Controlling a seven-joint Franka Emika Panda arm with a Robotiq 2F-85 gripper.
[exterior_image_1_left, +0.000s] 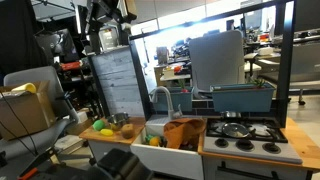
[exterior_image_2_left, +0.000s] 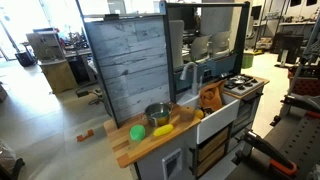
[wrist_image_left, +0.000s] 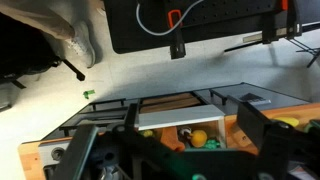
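Observation:
Seen from the wrist view, the two dark fingers of my gripper stand wide apart, with nothing held between them. Below them show an orange round item (wrist_image_left: 199, 137) and other colourful things in the sink area. A metal pot (exterior_image_2_left: 160, 113) rests on the wooden counter, near a green item (exterior_image_2_left: 137, 131) and a yellow item (exterior_image_2_left: 165, 131). The white sink (exterior_image_1_left: 165, 158) has a brown-orange cloth (exterior_image_1_left: 184, 131) draped at its rear side. High above the counter, at upper left of the first exterior view, is the dark arm (exterior_image_1_left: 100, 18).
A pan (exterior_image_1_left: 236, 130) sits on the stove (exterior_image_1_left: 270, 148) right of the sink. Behind it stands a teal basket (exterior_image_1_left: 242, 99). The tap (exterior_image_1_left: 165, 98) rises behind the sink, and a grey panel (exterior_image_2_left: 130, 70) backs the counter's left part. Dark posts frame the counter.

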